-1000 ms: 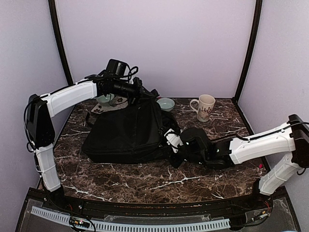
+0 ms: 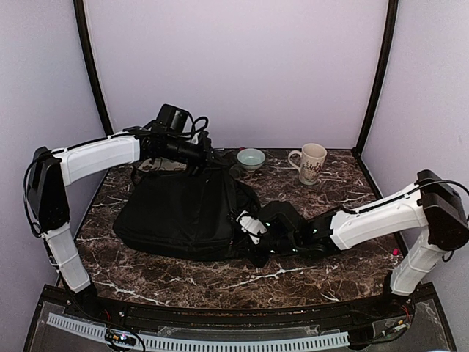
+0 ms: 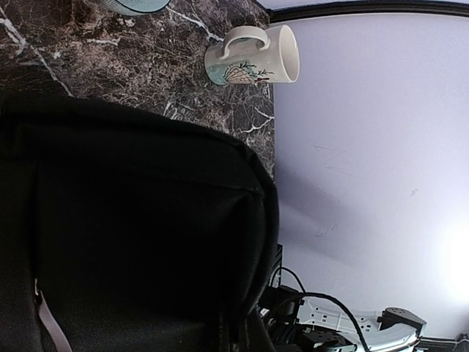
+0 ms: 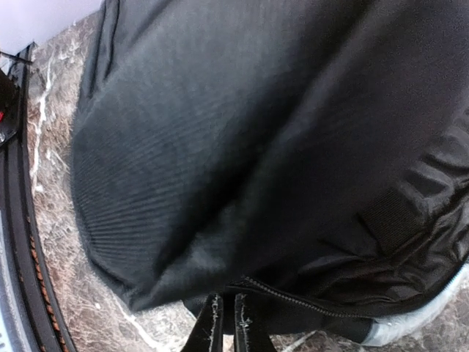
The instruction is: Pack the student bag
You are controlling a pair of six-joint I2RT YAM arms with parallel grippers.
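The black bag point(image 2: 176, 213) lies on the left-centre of the marble table, filling much of both wrist views. My left gripper point(image 2: 212, 158) is shut on the bag's top at the back, lifting it; in the left wrist view its fingers are mostly hidden by fabric. My right gripper is at the bag's front right, beside a zipper point(image 4: 293, 298) along the opening, where dark lining shows. Its fingertips are close together against the fabric; whether anything is between them is unclear.
A white mug point(image 2: 311, 163) stands at the back right, a pale bowl point(image 2: 250, 158) at the back centre behind the bag. Another light item behind the left arm is partly hidden. The table's front strip and right side are largely clear.
The bag has shifted towards the front left. My right gripper moved slightly the same way, and my left gripper came lower and a little forward with the fabric.
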